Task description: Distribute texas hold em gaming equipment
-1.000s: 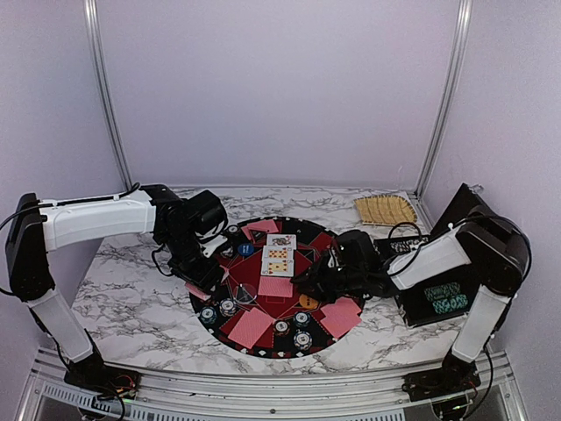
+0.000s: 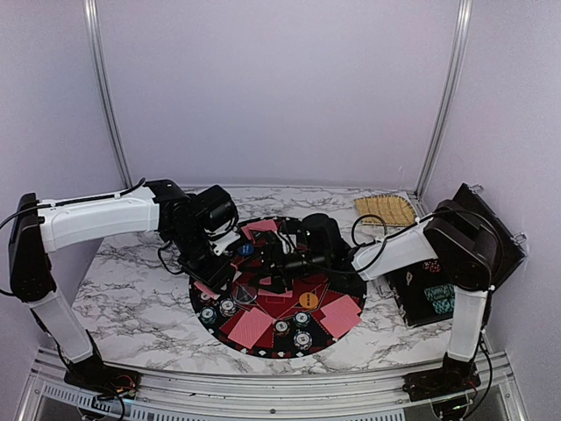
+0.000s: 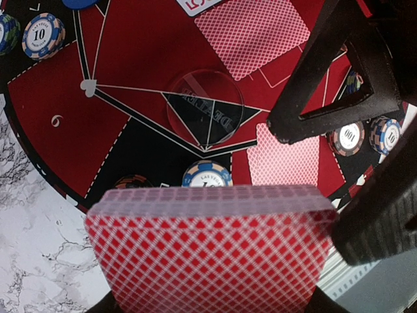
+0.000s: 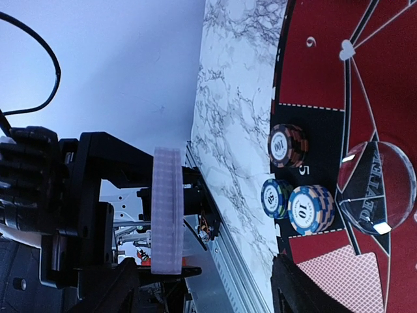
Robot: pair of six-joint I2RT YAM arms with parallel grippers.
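Observation:
A thick red-backed deck of cards (image 3: 208,254) is clamped in my left gripper (image 2: 221,265), over the left side of the round red and black poker mat (image 2: 352,285). From the right wrist view the deck's pale edge (image 4: 167,212) stands upright. My right gripper is open and empty, over the mat's middle beside the left one. It covers most of the face-up cards in the top view; one corner of a white card (image 3: 197,5) shows in the left wrist view. The clear dealer disc (image 4: 378,189) lies flat on the mat.
Red-backed cards (image 2: 251,327) and chip stacks (image 4: 311,210) lie around the mat's edge. An open black chip case (image 2: 421,303) stands at the right, a wicker tray (image 2: 386,210) behind it. Marble table (image 2: 131,307) is free at the left. Both grippers are close together.
My right gripper has moved left and back from near an orange disc, covering the face-up cards. The left gripper has shifted slightly to the right with the deck.

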